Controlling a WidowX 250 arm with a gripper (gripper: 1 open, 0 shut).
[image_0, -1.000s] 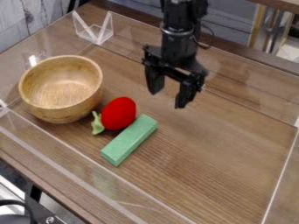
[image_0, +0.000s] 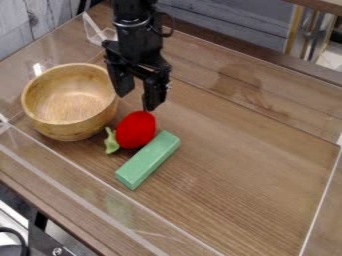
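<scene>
My gripper (image_0: 139, 82) is open and hangs low over the table between a wooden bowl (image_0: 64, 100) at the left and the table's middle. Just below it lies a red round object (image_0: 136, 130) with a green leafy top. A green rectangular block (image_0: 148, 160) lies diagonally below the red object. Nothing shows held by the gripper.
The wooden table (image_0: 247, 150) is clear on the right and at the lower middle. Raised edges border it at the back. A small clear or white item at the upper left is too indistinct to name.
My arm and gripper have moved left, from the middle right to beside the bowl, above the red object. The objects on the table appear unmoved.
</scene>
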